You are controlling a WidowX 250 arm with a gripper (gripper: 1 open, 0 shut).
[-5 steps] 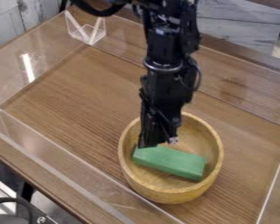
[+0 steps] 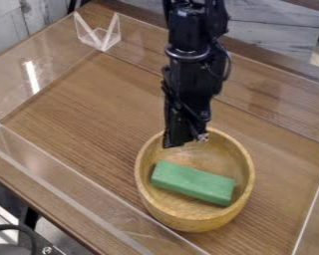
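Observation:
My black gripper (image 2: 186,125) hangs above the back rim of an oval yellow bowl (image 2: 162,207) at the lower middle. Its dark fingers overlap, so how far apart they are is hard to tell. A green block (image 2: 193,182) lies tilted lengthwise in the front part of the bowl, below and apart from the gripper.
A wooden tabletop (image 2: 83,120) fills the view, largely clear on the left and right. A clear acrylic V-shaped stand (image 2: 99,30) stands at the back left. A black cable curves at the lower left corner.
The gripper has risen and moved back, away from the green block, which stays in the bowl.

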